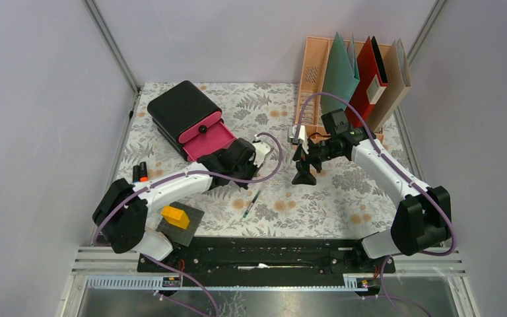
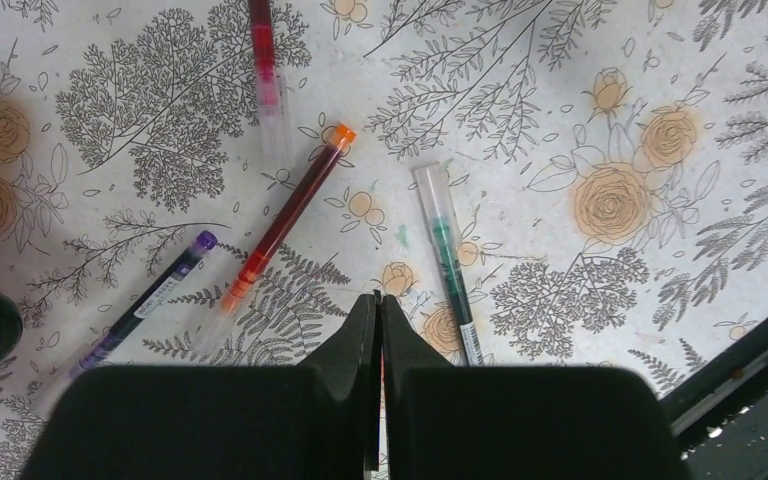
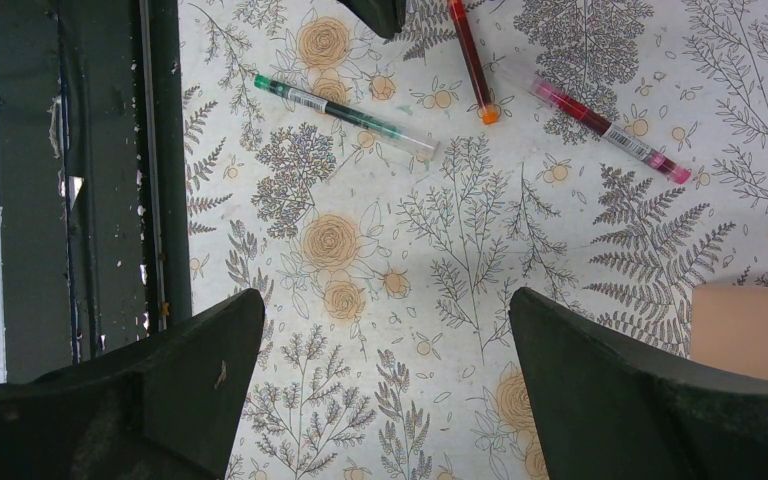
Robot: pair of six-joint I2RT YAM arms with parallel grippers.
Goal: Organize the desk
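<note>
A green pen (image 1: 252,204) lies bare on the patterned cloth. In the left wrist view my left gripper is shut just left of that pen, with nothing showing between its fingers. An orange pen (image 2: 285,215), a purple pen (image 2: 140,305) and a pink-red pen (image 2: 265,70) lie farther left and up in that view. Right of centre, my right gripper hangs open over bare cloth. The black box (image 1: 183,109) at the back left has its pink drawer (image 1: 209,141) pulled out; the drawer's inside is only partly visible.
A wooden rack (image 1: 311,63) at the back right holds upright folders (image 1: 372,79). Dark markers (image 1: 143,171) lie at the left, partly hidden by the left arm. A yellow block (image 1: 175,216) rests on a grey mat (image 1: 190,232). The front right cloth is clear.
</note>
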